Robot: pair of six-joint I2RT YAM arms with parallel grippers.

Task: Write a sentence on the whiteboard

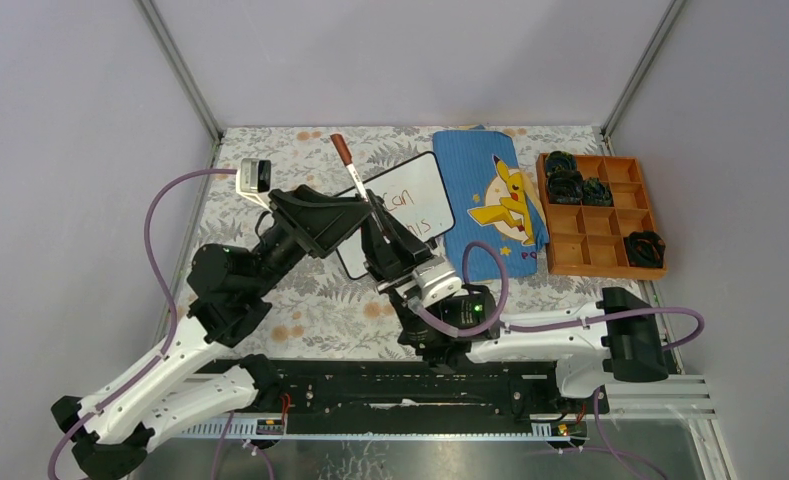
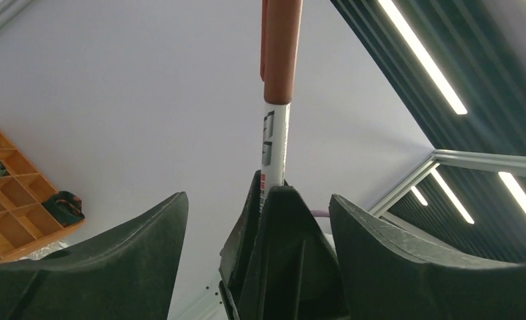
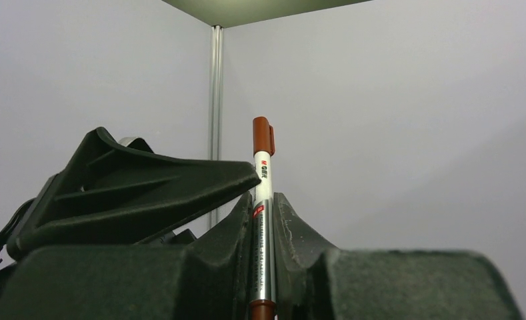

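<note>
A marker (image 3: 263,173) with a brown-red cap (image 3: 263,136) on it stands upright in the right wrist view. My right gripper is shut on its silver barrel. The left gripper is open, its fingers (image 2: 160,230) spread wide on either side of the marker and clear of it; in the left wrist view the cap rises above them. The whiteboard (image 1: 432,183) lies on the table under both grippers, with red-brown handwriting partly hidden by the arms; "can" shows and part of a lower word.
A blue Pikachu cloth (image 1: 460,175) lies right of the whiteboard, and beyond it an orange divided tray (image 1: 568,255) holds several dark bundles. The patterned tabletop (image 1: 300,150) is bare at the back left. Both arms crowd together over the board.
</note>
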